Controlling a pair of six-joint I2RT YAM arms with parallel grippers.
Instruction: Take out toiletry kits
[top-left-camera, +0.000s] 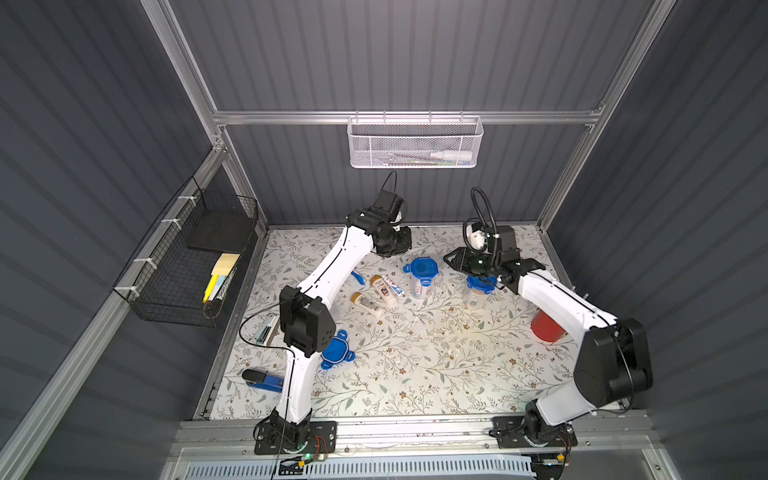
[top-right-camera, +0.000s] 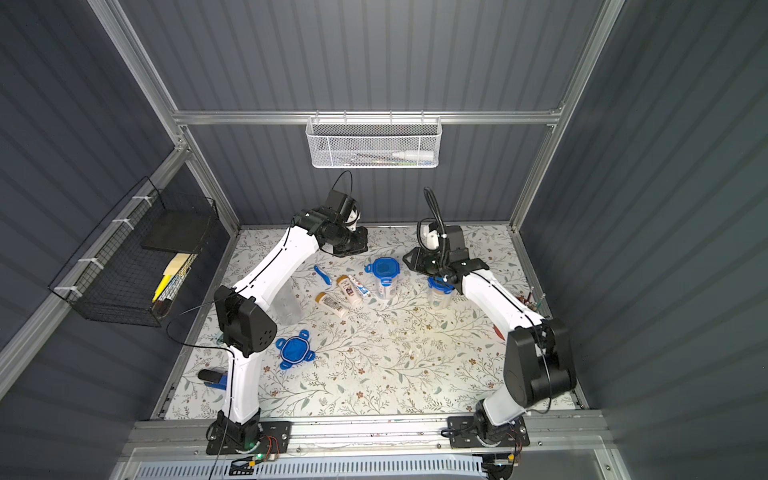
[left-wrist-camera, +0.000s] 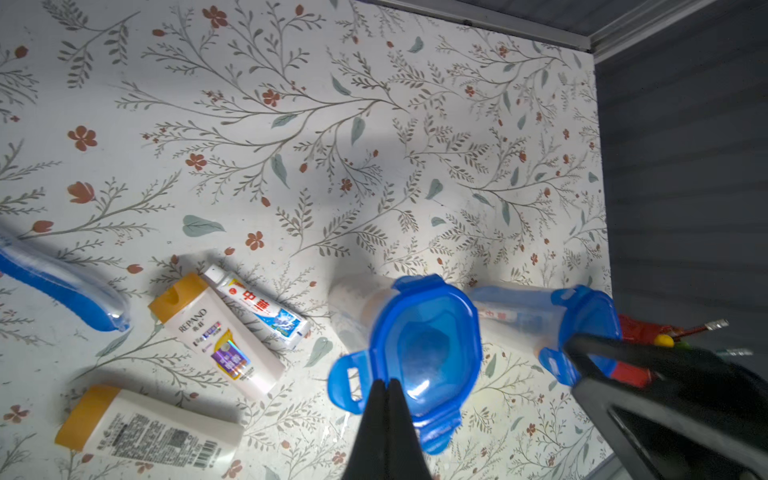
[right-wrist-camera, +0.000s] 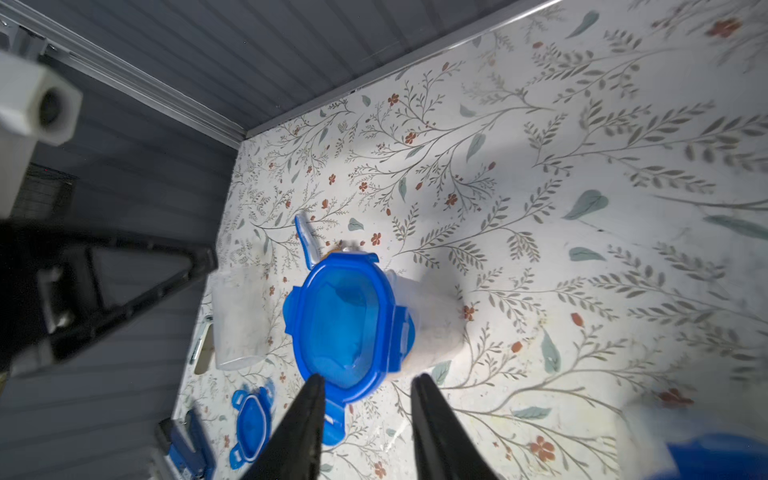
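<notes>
Two translucent containers with blue lids stand upright, one in the middle (top-left-camera: 421, 268), one at right (top-left-camera: 481, 283). Left of them lie a toothpaste tube (left-wrist-camera: 256, 306), two cream-coloured bottles (left-wrist-camera: 216, 336) (left-wrist-camera: 149, 425) and a blue item (left-wrist-camera: 60, 281). My left gripper hangs above, shut, with nothing visible between its fingers. My right gripper is above and right of the middle container, fingers part open, nothing seen between them.
An open blue lid (top-right-camera: 295, 349) and a stapler-like blue tool (top-left-camera: 264, 379) lie front left. A red container (top-left-camera: 548, 326) sits at the right. A wire basket (top-left-camera: 172, 296) hangs on the left wall. The front middle is clear.
</notes>
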